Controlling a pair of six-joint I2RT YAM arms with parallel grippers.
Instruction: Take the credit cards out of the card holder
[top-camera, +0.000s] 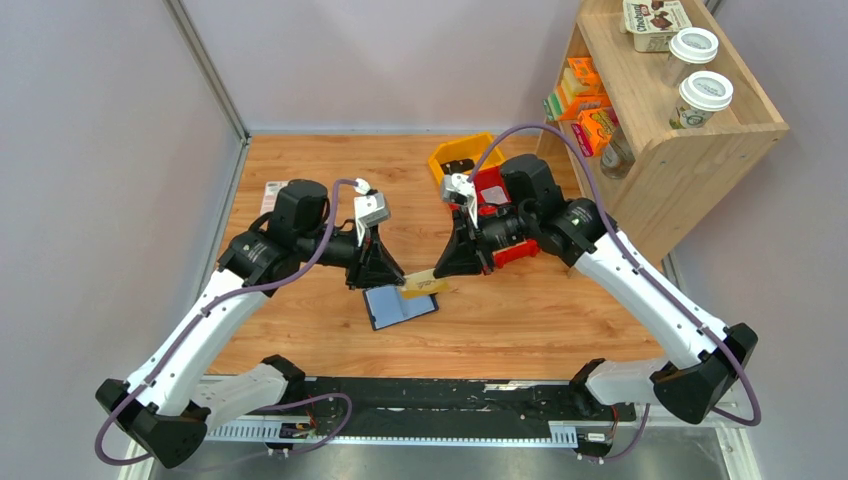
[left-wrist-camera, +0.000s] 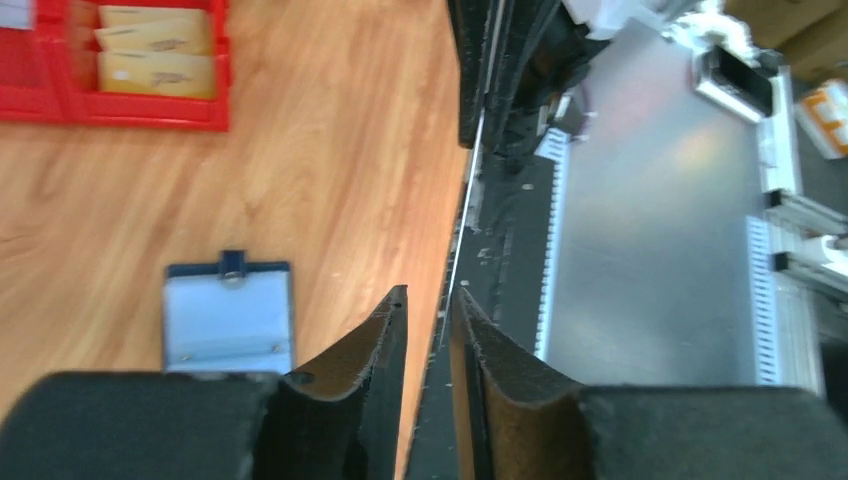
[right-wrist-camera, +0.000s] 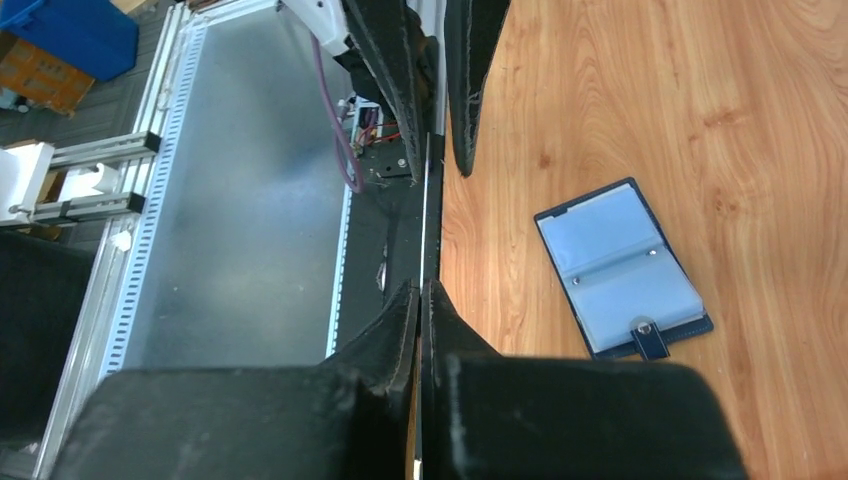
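Observation:
A blue card holder (top-camera: 400, 308) with dark edges lies open on the table under the grippers, also seen in the left wrist view (left-wrist-camera: 225, 320) and the right wrist view (right-wrist-camera: 620, 270). Above it in the top view, a yellow card (top-camera: 425, 284) spans between the two grippers, seen edge-on in both wrist views. My right gripper is shut on the card's thin edge. My left gripper is part open at the card's other end, its fingertips slightly apart around the edge.
Red bins (left-wrist-camera: 150, 110) with yellow cards and a yellow bin (top-camera: 448, 150) stand at the back. A wooden shelf (top-camera: 670, 180) occupies the back right. The table's left and front areas are mostly clear.

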